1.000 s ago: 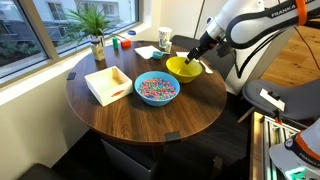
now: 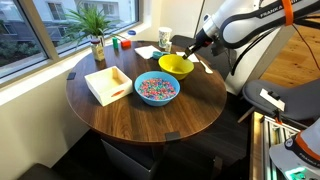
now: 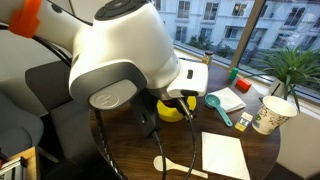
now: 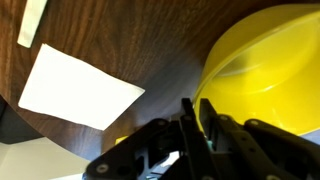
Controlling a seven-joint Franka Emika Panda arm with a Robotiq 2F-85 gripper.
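Observation:
A yellow bowl (image 2: pixel 175 65) stands on the round wooden table near its far right side. My gripper (image 2: pixel 188 53) is at the bowl's rim, reaching in from the right. In the wrist view the curved rim of the yellow bowl (image 4: pixel 262 75) runs to the tips of my gripper. Its fingers look close together there, and whether they press on the rim does not show clearly. From the other side, the white arm hides much of the yellow bowl (image 3: pixel 172 112).
A blue bowl (image 2: pixel 156 89) of small colourful pieces sits just left of the yellow one. Farther left is a white box (image 2: pixel 107 84). Paper (image 3: pixel 222 155), a white spoon (image 3: pixel 180 168) and a potted plant (image 3: pixel 273 114) lie or stand nearby. The table's front is clear.
The yellow bowl has shifted a little left and toward the back. My gripper has risen slightly. The blue bowl and white box stay where they were.

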